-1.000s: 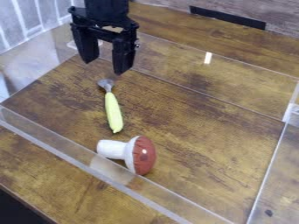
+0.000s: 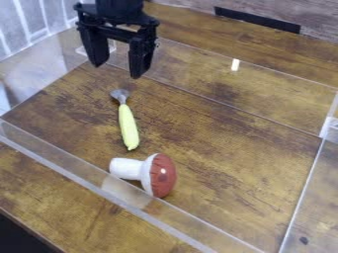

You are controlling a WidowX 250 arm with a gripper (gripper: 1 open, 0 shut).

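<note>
The black gripper (image 2: 118,57) hangs in the upper left of the camera view, its two fingers apart and pointing down, with nothing seen between them. Below it on the wooden surface lies a pale yellow, elongated object with a grey handle (image 2: 126,126). Nearer the front, a white object with a red, rounded cap (image 2: 157,176) rests on its side. The gripper is above and behind both objects.
Low clear plastic walls surround the wooden work area (image 2: 244,158), along the left, front, back and right. The right half of the surface is bare. A dark slot is at the back right.
The gripper has shifted very slightly, a little upward in the picture. The objects on the surface have not moved.
</note>
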